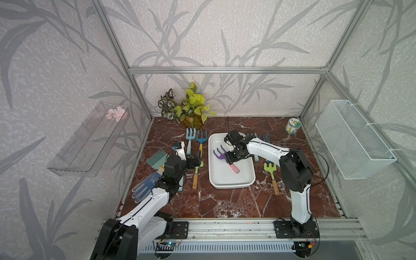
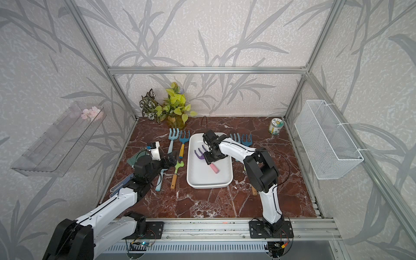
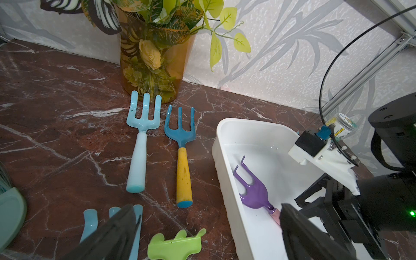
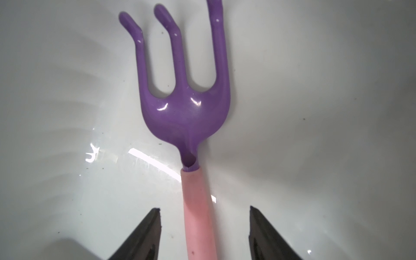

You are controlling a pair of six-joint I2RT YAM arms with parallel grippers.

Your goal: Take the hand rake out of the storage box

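Note:
A hand rake [image 4: 186, 108] with purple tines and a pink handle lies in the white storage box [image 1: 230, 185]. Over it hangs my right gripper, open, its fingers either side of the pink handle in the right wrist view, nothing held; how high above it is unclear. My left gripper stands open left of the box, above other garden tools, holding nothing.
Several rakes and forks, such as a yellow-handled one [image 3: 182, 173], lie on both sides of the box. A plant [image 1: 195, 108] stands at the back, a can [image 1: 293, 125] back right. The marble front edge is fairly clear [image 1: 229, 203].

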